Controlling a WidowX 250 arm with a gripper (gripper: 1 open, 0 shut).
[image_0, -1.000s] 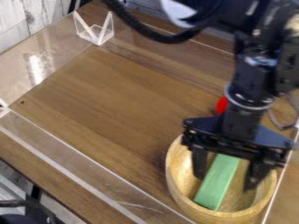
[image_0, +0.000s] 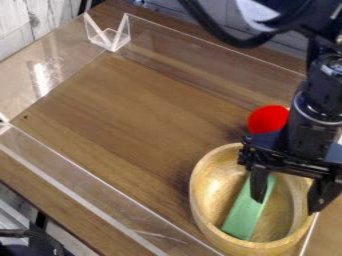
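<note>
A wooden bowl (image_0: 209, 208) sits at the lower right of the table, holding a long green block (image_0: 245, 215) lying tilted inside it. My gripper (image_0: 283, 192) is over the bowl, open, its dark fingers reaching down to the bowl's right part near the green block's upper end. A red round object (image_0: 267, 118) lies behind the bowl, partly hidden by the gripper.
The wooden table (image_0: 127, 105) is clear across its middle and left. Transparent walls (image_0: 107, 30) border the table at the back and along the near side.
My gripper has shifted to the right, uncovering more of the red object. The bowl and green block look about the same.
</note>
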